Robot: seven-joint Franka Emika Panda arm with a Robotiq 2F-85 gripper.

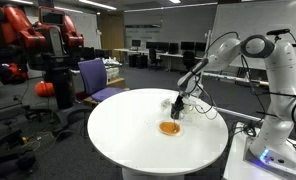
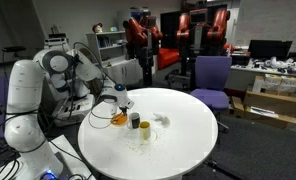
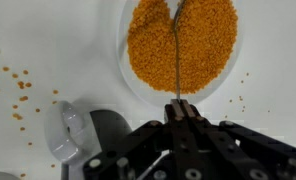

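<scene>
In the wrist view a white plate [image 3: 129, 68] holds a layer of orange grains [image 3: 158, 50]. My gripper is at the plate's near rim, its fingers shut on the thin metal handle of a spoon [image 3: 177, 62]. The spoon runs out over the grains to the far part of the plate, where a bare white patch shows beside it. How deep its bowl sits in the grains I cannot tell. From exterior view 1, the orange-filled plate [image 1: 169, 128] shows on the round white table, with my gripper just above and behind it.
A grey mug [image 3: 110, 130] stands close to my gripper at lower left in the wrist view. Loose grains [image 3: 25, 98] lie scattered on the table. Exterior view 2 shows the grey mug near the plate; much of the white table [image 2: 183, 150] is clear.
</scene>
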